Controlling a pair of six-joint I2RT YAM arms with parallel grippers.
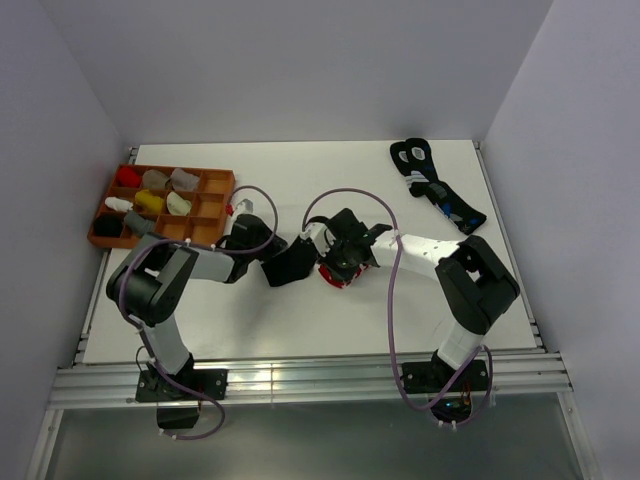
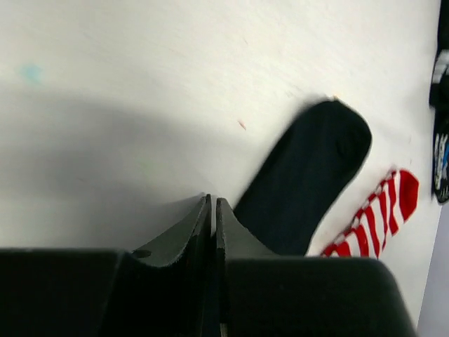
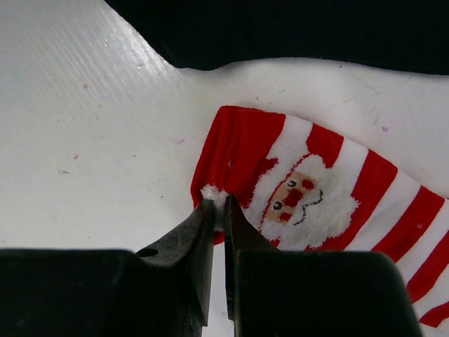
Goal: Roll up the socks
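Note:
A black sock [image 1: 289, 265] lies at the table's middle, and in the left wrist view [image 2: 302, 175] my left gripper is shut at its near end. Beside it a red-and-white striped Santa sock [image 3: 319, 182] lies mostly under my right arm in the top view; my right gripper is shut on its folded end, at a white fuzzy patch. The striped sock also shows at the right of the left wrist view [image 2: 372, 217].
A wooden compartment box [image 1: 210, 205] of rolled socks stands at the back left. More dark socks [image 1: 445, 195] lie at the back right. The table's front and back middle are clear.

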